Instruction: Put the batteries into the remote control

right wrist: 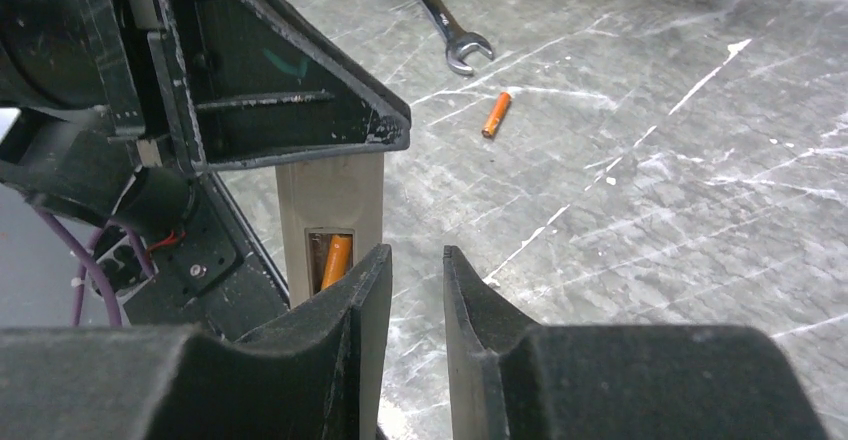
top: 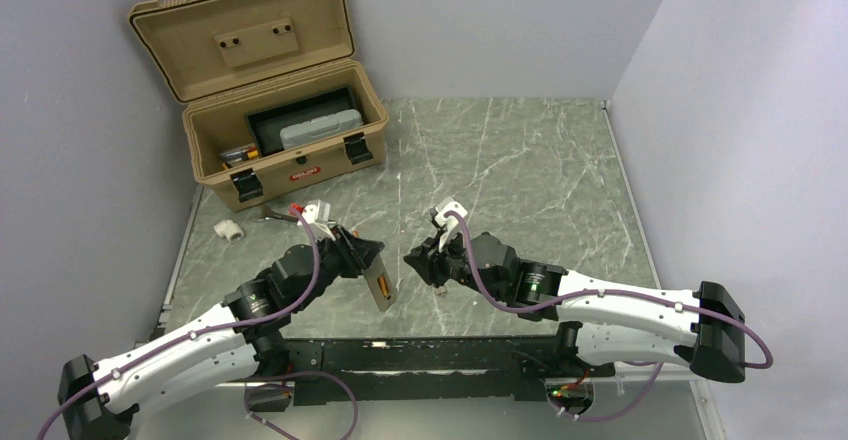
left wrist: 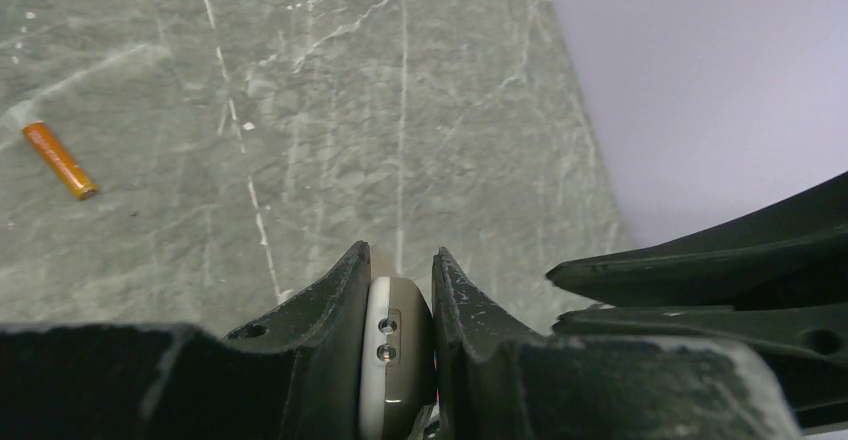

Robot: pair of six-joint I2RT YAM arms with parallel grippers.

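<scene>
My left gripper (top: 362, 248) is shut on the tan remote control (top: 382, 285), which hangs with its battery compartment facing my right side. An orange battery (right wrist: 336, 258) sits in that compartment, seen in the right wrist view. A second orange battery lies loose on the marble surface, also seen in the left wrist view (left wrist: 60, 160). In the left wrist view the remote's end (left wrist: 395, 355) is between the fingers. My right gripper is just right of the remote, part open, with nothing visible between its fingers.
A tan toolbox (top: 290, 170) stands open at the back left. A wrench (right wrist: 440, 15) and a white fitting (top: 228, 230) lie nearby on the left. The back and right of the marble surface (top: 530, 170) are otherwise clear.
</scene>
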